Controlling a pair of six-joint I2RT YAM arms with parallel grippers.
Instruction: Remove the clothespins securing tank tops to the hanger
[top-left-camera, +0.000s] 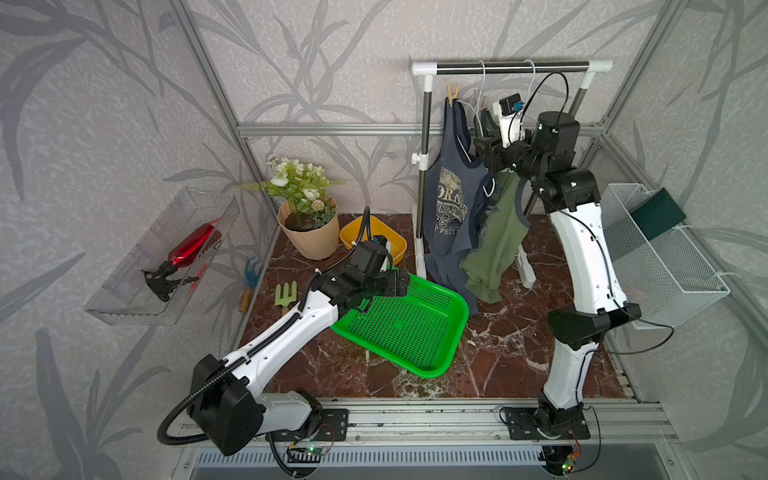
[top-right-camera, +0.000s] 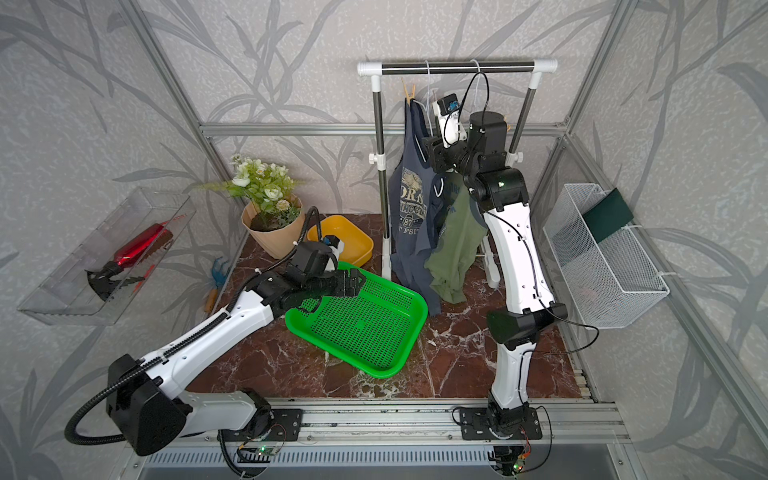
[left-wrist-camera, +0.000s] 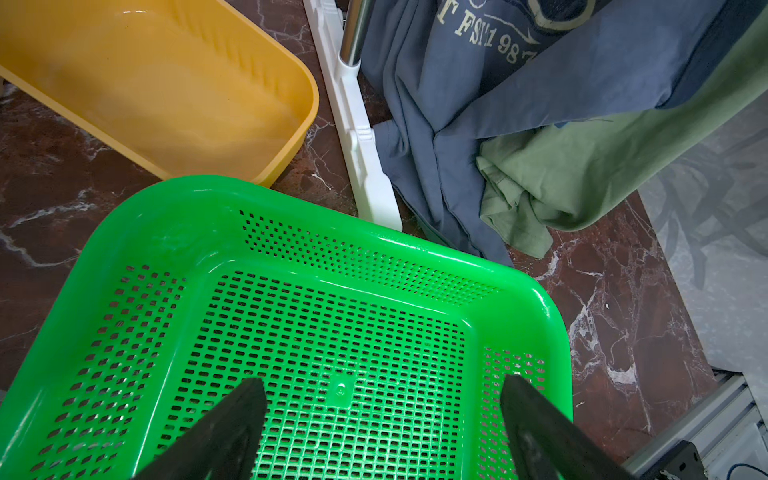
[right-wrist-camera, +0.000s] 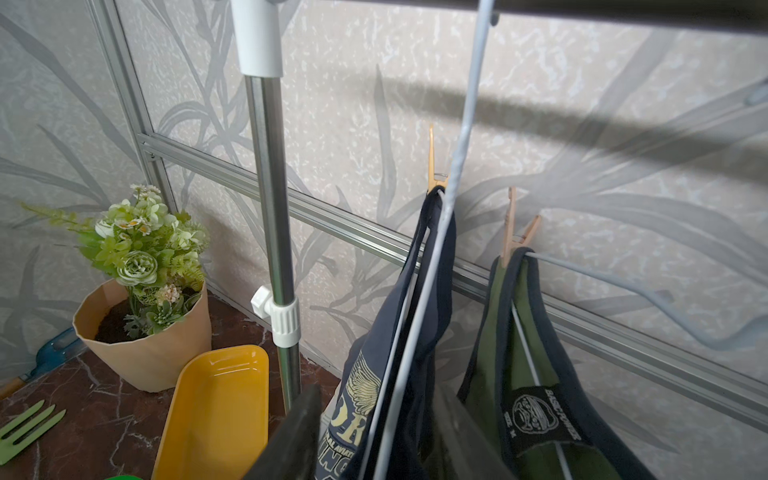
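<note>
A navy tank top (right-wrist-camera: 442, 280) and a green tank top (right-wrist-camera: 522, 297) hang on white wire hangers (right-wrist-camera: 465, 120) from the rack. A yellowish clothespin (right-wrist-camera: 432, 156) grips the navy top's strap; a paler wooden clothespin (right-wrist-camera: 508, 228) is on the green top's strap. My right gripper is open, its blurred fingers apart, with the hanger wire and navy cloth seen between them. Both of these pins are farther off, above its fingertips. My left gripper is open and empty above the green basket (left-wrist-camera: 512, 280).
On the table, a yellow tray (top-left-camera: 392, 233) and a potted plant (top-left-camera: 310, 232) stand left of the rack (top-left-camera: 423, 128). A white mesh basket hangs on the right wall, a clear bin (top-left-camera: 120, 296) on the left. Table space right of the green basket is clear.
</note>
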